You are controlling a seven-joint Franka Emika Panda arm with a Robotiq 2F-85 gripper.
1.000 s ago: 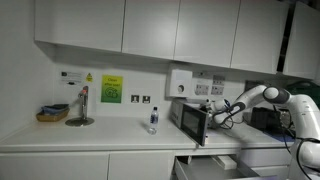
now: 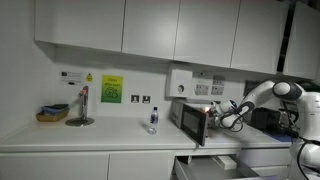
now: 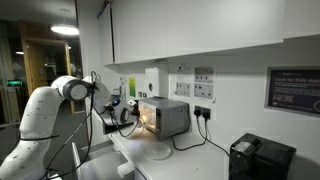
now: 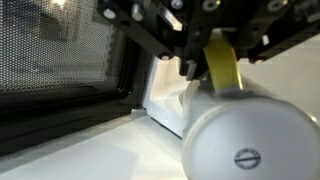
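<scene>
In the wrist view a white rounded object (image 4: 215,145) with a small dark round mark faces the camera at lower right. A yellow strip (image 4: 223,65) runs up from it between the dark fingers of my gripper, which is shut on it. The black mesh-windowed microwave door (image 4: 60,60) fills the left of that view, beside the object. From outside, my gripper (image 2: 213,109) is near the open door of the microwave (image 2: 178,112); the held object is too small to make out there. The microwave (image 3: 172,119) has a lit interior in the second exterior view.
A white plate (image 3: 157,151) lies on the counter beside the microwave. A black appliance (image 3: 260,160) stands at the near end. A bottle (image 2: 153,121) is left of the microwave, with clear counter around it. Below the microwave a drawer (image 2: 205,170) stands open.
The arm has shifted slightly down and to the right in the first exterior view, close to the open microwave door. The microwave, bottle and drawer look unchanged.
</scene>
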